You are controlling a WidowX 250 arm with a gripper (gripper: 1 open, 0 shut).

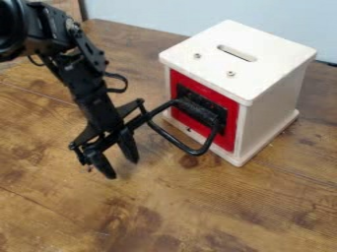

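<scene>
A white wooden box (263, 113) with a slotted lid stands at the right, its left face red with a black mechanism (202, 110) in it. A black bent handle (192, 148) sticks out from that face toward the arm. My black gripper (117, 159) hangs low over the wooden table to the left of the handle, its two fingers apart and pointing down, with nothing visible between them.
The wooden table (158, 217) is bare in front and to the left of the box. A pale wall lies behind at the top right.
</scene>
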